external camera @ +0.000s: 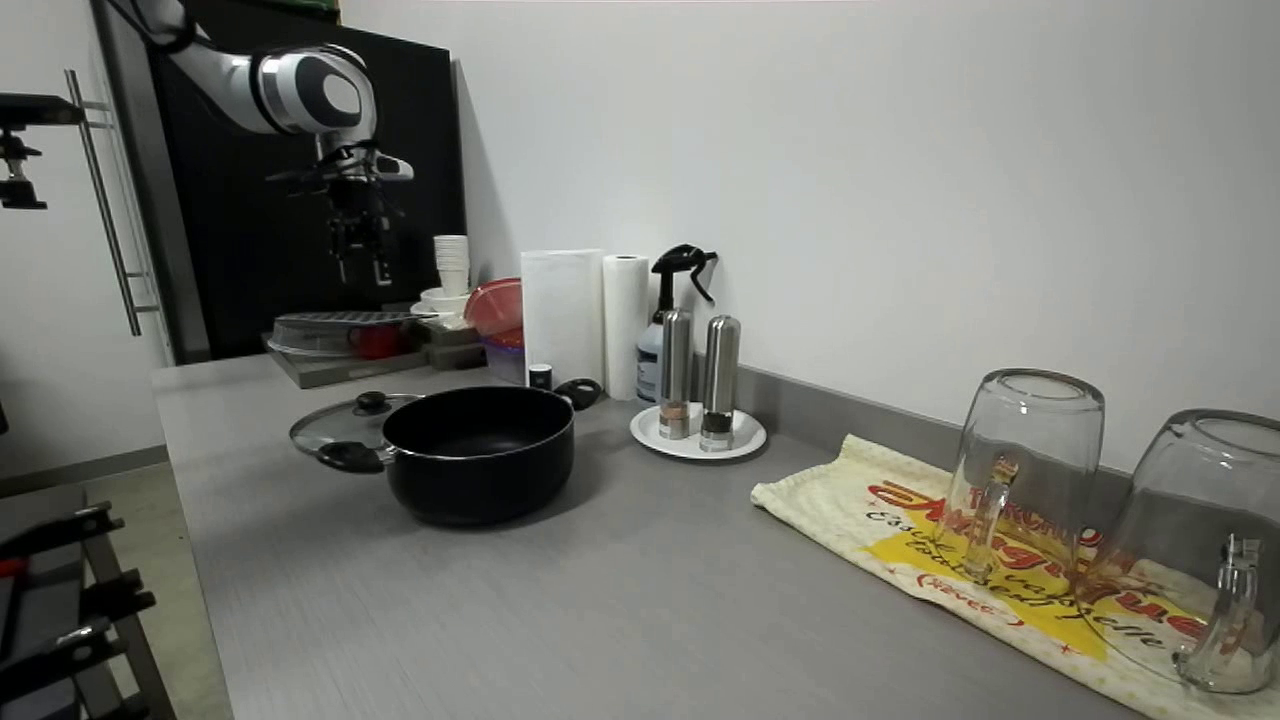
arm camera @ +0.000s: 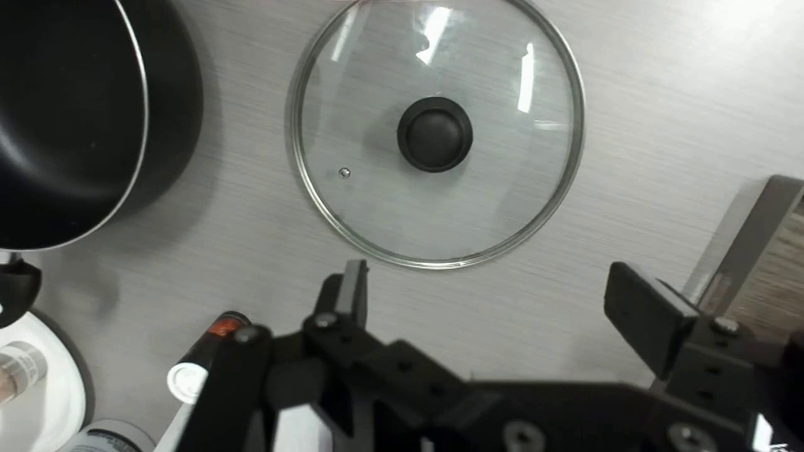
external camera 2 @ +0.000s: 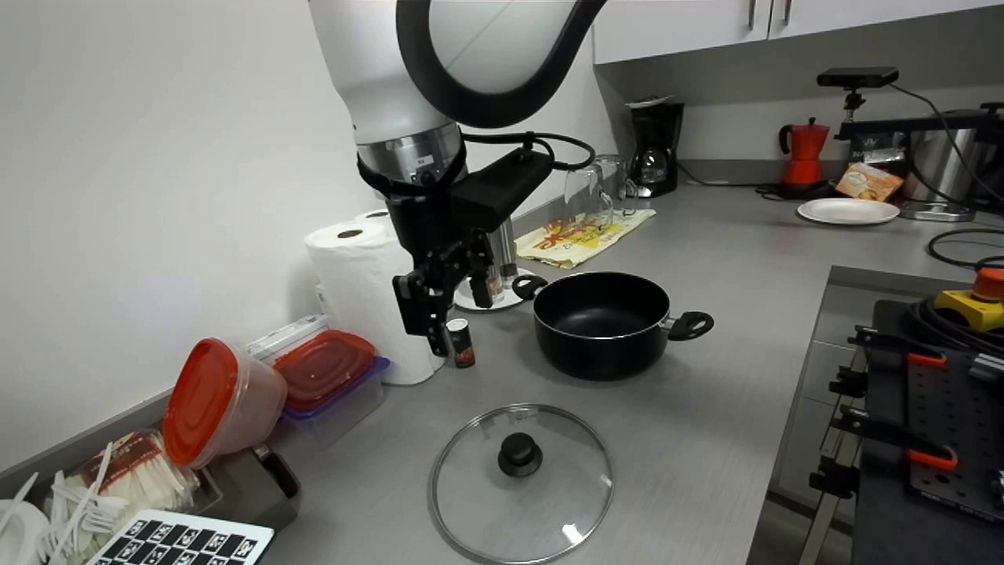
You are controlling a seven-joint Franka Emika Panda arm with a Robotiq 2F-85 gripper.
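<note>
My gripper stands open above the counter, its two fingers wide apart and nothing between them. Ahead of the fingertips in the wrist view lies a round glass lid (arm camera: pixel 452 218) with a steel rim and a black knob (arm camera: pixel 434 135). The lid rests flat on the counter, apart from the gripper. A black two-handled pot (external camera 2: pixel 602 329) sits uncovered beside the lid, its inside dark and apparently empty. In exterior view 1 the gripper (external camera: pixel 363 276) hangs well above the counter's far part, while the pot partly hides the lid (external camera: pixel 324 426).
A small spice jar (external camera 2: pixel 460 343) stands near the paper towel rolls (external camera 2: pixel 353 282). Red-lidded containers (external camera 2: pixel 202 400) line the wall. Two steel grinders stand on a white plate (external camera: pixel 750 438); glass mugs (external camera: pixel 1020 468) rest on a cloth. The counter's front is clear.
</note>
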